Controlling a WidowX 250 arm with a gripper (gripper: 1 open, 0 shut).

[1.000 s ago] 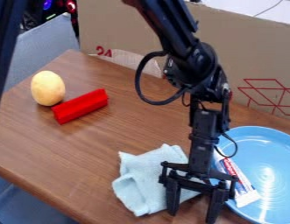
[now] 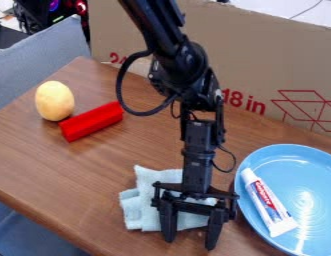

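Observation:
My black gripper (image 2: 191,228) is low over the light blue cloth (image 2: 141,205), near the front of the wooden table, with its two fingers pointing down at the cloth's front part. The cloth is crumpled and partly hidden by the gripper; whether anything is between the fingers I cannot tell. Right of the gripper, a blue plate (image 2: 307,180) holds a white toothpaste tube (image 2: 267,204).
At the back left sit a yellow potato-like object (image 2: 54,101) and a red block (image 2: 90,121). A cardboard box (image 2: 261,80) stands along the back. The table's middle-left (image 2: 74,170) is clear.
My arm and gripper have moved left, away from the plate, uncovering more of the tube. The cloth has shifted slightly and is more bunched under the gripper.

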